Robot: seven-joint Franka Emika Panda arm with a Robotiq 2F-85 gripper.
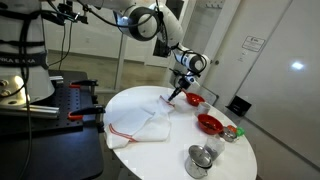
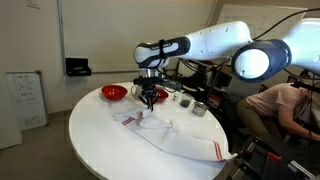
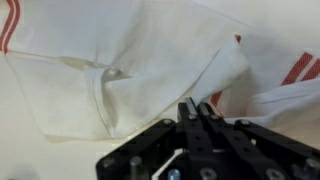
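Observation:
A white towel with red stripes [image 1: 140, 125] lies spread and rumpled on the round white table, seen also as the pale towel [image 2: 185, 140] in exterior view 2. My gripper [image 2: 151, 106] points down at the towel's far end, close to a striped part. In the wrist view the gripper is shut, its fingertips against a raised fold of the cloth [image 3: 215, 75]. Whether any of that fold is pinched between them cannot be made out. Exterior view 1 shows the gripper [image 1: 172, 101] low over the table, its tips too small to read.
Red bowls [image 1: 209, 124] [image 2: 114, 92] stand along the table's edge. A metal pot [image 1: 198, 160] sits at the near edge in exterior view 1, beside a clear container [image 1: 214, 146]. In exterior view 2, the table's left part [image 2: 95, 135] is bare.

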